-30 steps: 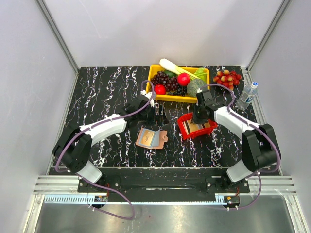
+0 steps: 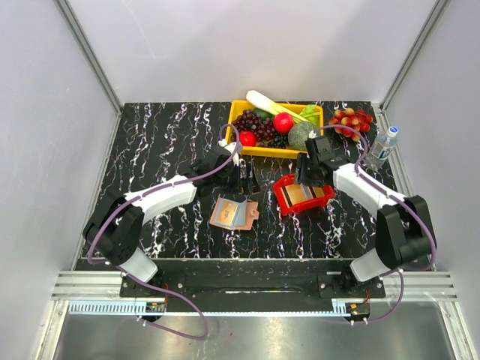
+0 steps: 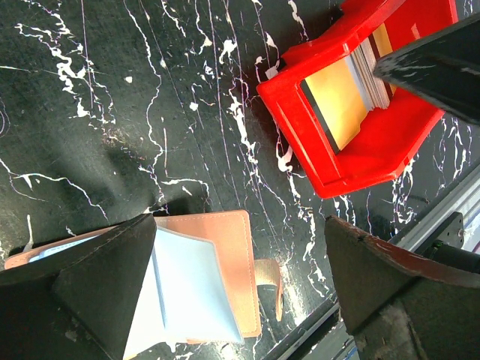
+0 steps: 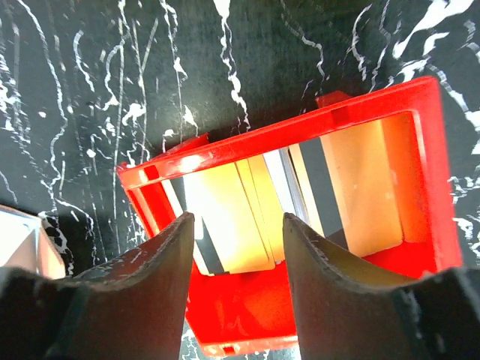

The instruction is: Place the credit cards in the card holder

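The red tray holds cards, mostly gold with dark stripes, standing or leaning in it. My right gripper is open just over the tray, nothing seen held between its fingers. The pink card holder lies left of the tray, with pale blue and gold cards or sleeves in it. My left gripper hangs open above the holder's area, empty.
A yellow basket of fruit and vegetables sits at the back. A grape bunch and a water bottle are at the back right. The table's left part is clear.
My right arm has shifted slightly over the red tray, lately rising or drawing back a little. The left arm and card holder look unchanged.
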